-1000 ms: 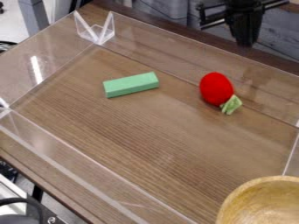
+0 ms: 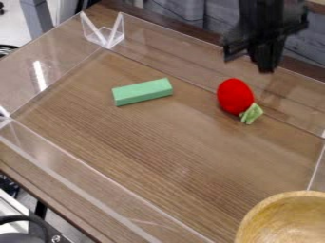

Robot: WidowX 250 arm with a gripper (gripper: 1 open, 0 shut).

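Note:
My dark gripper [image 2: 250,46] hangs over the back right of the wooden table, above a red object [image 2: 235,94] with a pale green leafy end. It is blurred, so I cannot make out its fingertips well or tell whether anything is between them. A green bar [image 2: 141,92] lies on the left half of the table.
A wooden bowl [image 2: 279,220] sits at the front right corner. A clear plastic piece [image 2: 105,30] stands at the back left. The table's middle and front are otherwise bare.
My gripper has come down and forward from the back edge, closer to the red object. The objects on the table have not moved.

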